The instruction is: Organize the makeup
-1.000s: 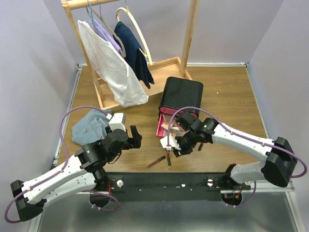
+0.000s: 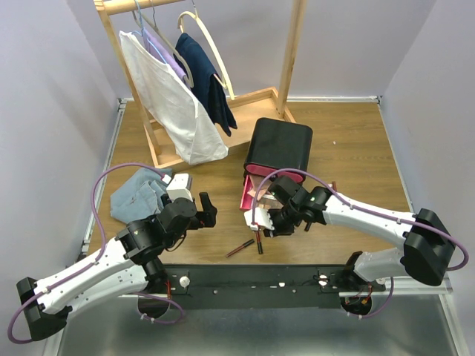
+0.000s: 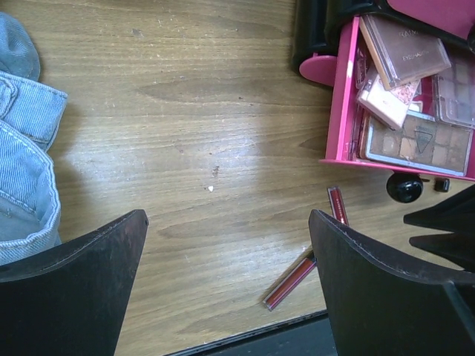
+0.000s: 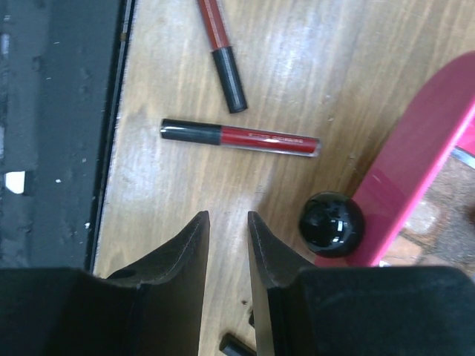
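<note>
A black makeup case (image 2: 278,144) stands with its pink drawer (image 3: 338,119) out, holding palettes (image 3: 415,141) and compacts. Two red lip gloss tubes (image 4: 269,142) (image 4: 214,26) lie on the wood floor before it, with a round black item (image 4: 331,224) against the drawer. My right gripper hovers over the floor beside that item, its fingers slightly apart and empty. My left gripper stands wide open left of the drawer, nothing between its fingers.
Folded jeans (image 3: 26,185) lie at the left. A wooden clothes rack (image 2: 289,52) with hanging garments stands behind. Free floor lies to the right of the case and between jeans and drawer.
The right arm has shifted slightly left, toward the lip gloss tubes. The left arm has not moved.
</note>
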